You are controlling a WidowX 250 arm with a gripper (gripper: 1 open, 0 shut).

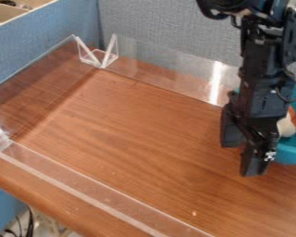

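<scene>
My black gripper [243, 148] is at the right of the wooden table, its fingers pointing down and open, in front of a teal bowl [292, 148]. A white and orange mushroom-like object [288, 124] in the bowl is mostly hidden behind the gripper. I cannot see anything held between the fingers.
Clear plastic barriers [163, 65] line the table's back and front left edges. A blue padded wall and a light box stand at the left, a grey panel at the back. The middle and left of the table are clear.
</scene>
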